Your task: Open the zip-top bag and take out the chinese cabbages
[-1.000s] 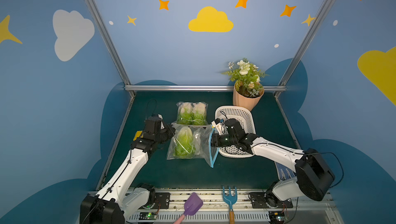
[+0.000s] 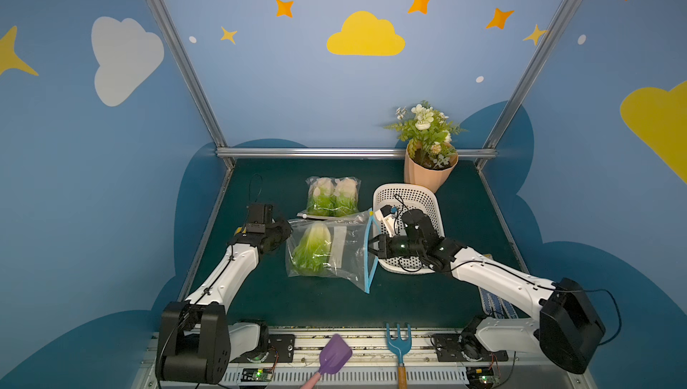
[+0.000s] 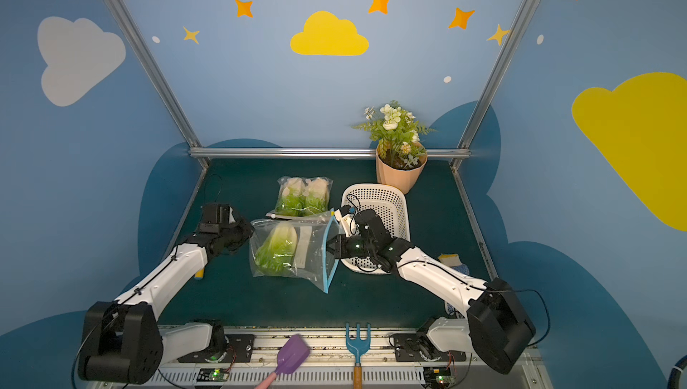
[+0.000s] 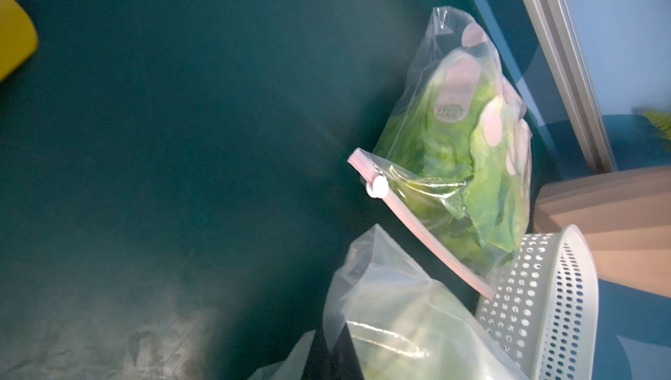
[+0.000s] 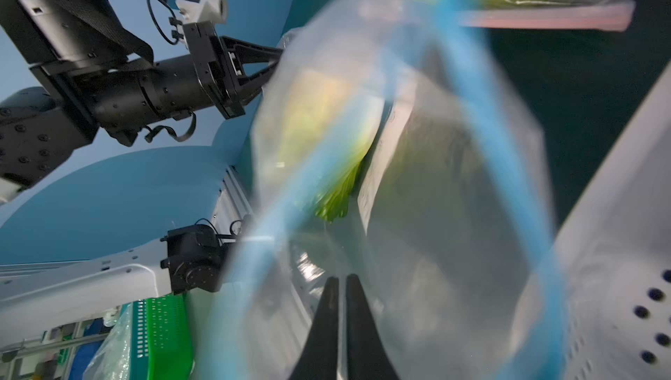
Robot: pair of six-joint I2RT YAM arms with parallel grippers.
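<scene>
The front clear zip bag (image 2: 342, 253), with a blue zip at its right end, holds a cabbage (image 2: 312, 247) and a pale strip. My left gripper (image 2: 284, 229) is shut at the bag's left end, clear plastic at its tips in the left wrist view. My right gripper (image 2: 373, 244) is at the blue zip edge; in the right wrist view its fingers (image 5: 360, 331) are close together before the spread bag mouth, and what they hold is unclear. A second bag (image 2: 332, 195) with cabbages and a pink zip lies behind, apparently closed.
A white perforated basket (image 2: 411, 197) sits under my right arm, with a potted plant (image 2: 429, 163) behind it. A purple spatula (image 2: 335, 353) and blue fork (image 2: 398, 346) lie at the front. Table is clear in front of the bag.
My left gripper has moved left, and the front bag is stretched wider, its left end shifting left. The right arm has shifted slightly.
</scene>
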